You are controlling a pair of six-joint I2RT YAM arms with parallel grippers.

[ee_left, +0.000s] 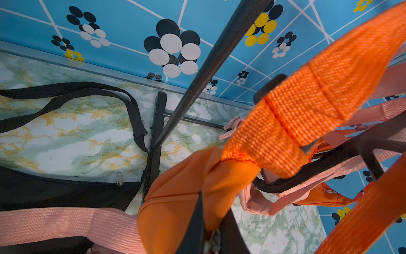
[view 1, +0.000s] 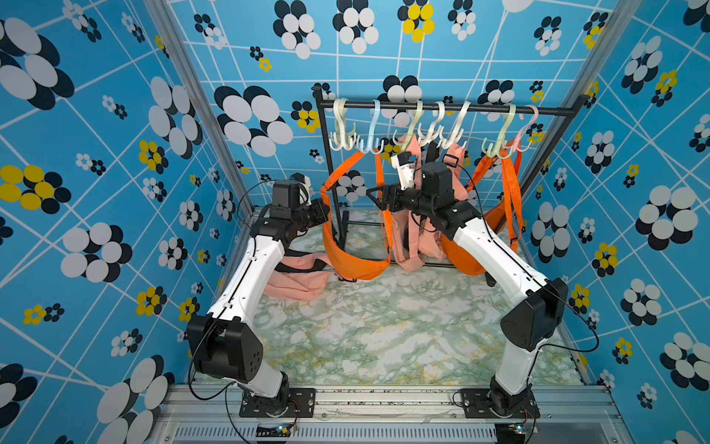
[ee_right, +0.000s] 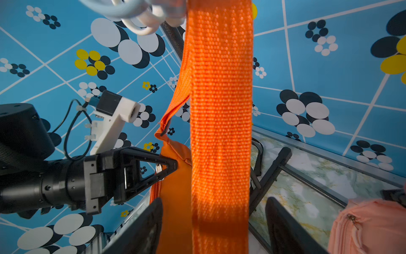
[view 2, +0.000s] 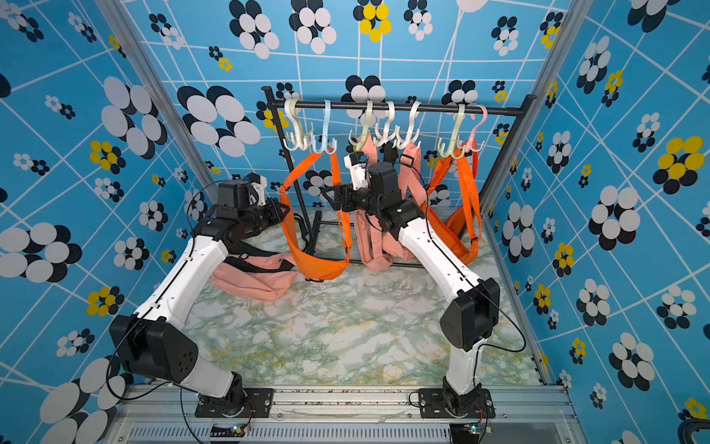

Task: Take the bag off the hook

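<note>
An orange bag (view 1: 356, 265) hangs by looped straps below the hooks at the left of the rack, seemingly on the light blue hook (view 1: 373, 129). My left gripper (view 1: 322, 210) is shut on that bag at its left side, just under the strap end, as the left wrist view shows. My right gripper (view 1: 377, 194) is open at the right-hand strap; in the right wrist view the orange strap (ee_right: 220, 127) runs vertically between its fingers, apparently untouched by them.
A black rack (view 1: 548, 111) carries several hooks, with pink bags and another orange bag (view 1: 462, 260) hanging to the right. A pink bag (view 1: 296, 288) lies on the marble floor (view 1: 399, 333) at left. The front floor is clear.
</note>
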